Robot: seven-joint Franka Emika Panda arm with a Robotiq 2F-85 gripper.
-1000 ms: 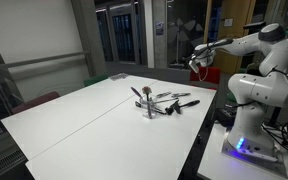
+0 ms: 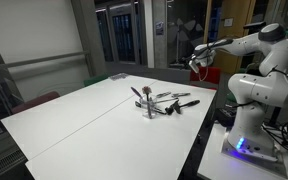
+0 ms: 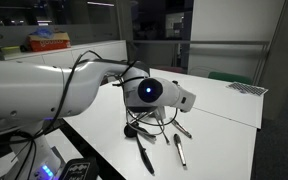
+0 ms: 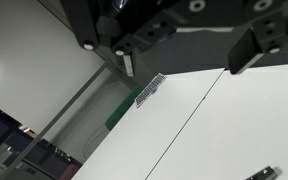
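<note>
My gripper stands open in the wrist view, its two fingers wide apart at the top and nothing between them. In exterior view 1 the gripper [image 2: 196,68] is small, held up at the far right, well clear of the things on the table. A light-coloured holder [image 2: 147,107] with utensils standing in it sits on the white table. Beside it lie several loose utensils, among them a dark-handled one [image 2: 188,104]. Exterior view 2 shows a black-handled utensil [image 3: 144,157] and a slim one [image 3: 180,150] lying flat; the arm hides part of the group.
The long white table [image 2: 79,130] is bare on its left and front. A green chair [image 3: 229,77] stands behind it. A grey-patterned flat object [image 4: 151,89] shows at the table's edge in the wrist view. An orange-filled box [image 3: 47,41] sits on a far counter.
</note>
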